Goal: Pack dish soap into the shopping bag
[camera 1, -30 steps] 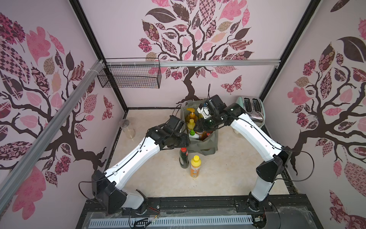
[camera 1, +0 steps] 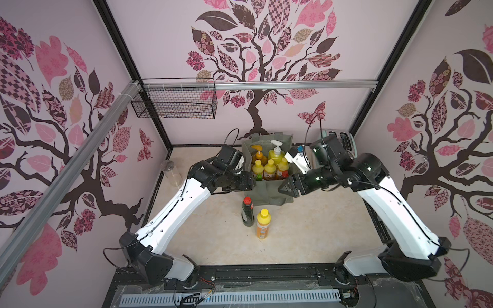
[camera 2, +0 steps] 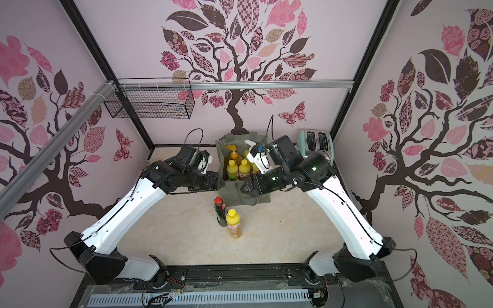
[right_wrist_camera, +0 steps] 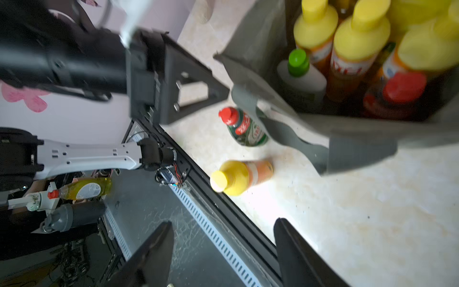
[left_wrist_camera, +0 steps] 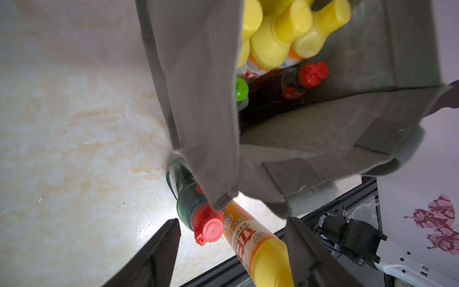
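The grey-green shopping bag (camera 1: 268, 193) stands in the middle of the table with several soap bottles inside, among them a green-capped one (right_wrist_camera: 303, 79). On the table before it are a dark green bottle with a red cap (camera 1: 248, 213) and an orange bottle with a yellow cap (camera 1: 262, 223). At the bag's left edge is my left gripper (camera 1: 251, 183), open and empty; its fingertips (left_wrist_camera: 165, 241) show above both loose bottles in the left wrist view. My right gripper (camera 1: 288, 189) hangs by the bag's front right, parted, with nothing between its fingers.
A toaster (camera 2: 315, 142) stands behind at the right and a glass jar (camera 1: 172, 173) at the left. Above hangs a wire basket (camera 1: 179, 101). Table room is free at the front left and front right.
My right gripper has moved from over the bag rightward and toward the front. The bag's front wall looks changed in shape. My left arm has shifted slightly; both loose bottles stand as before.
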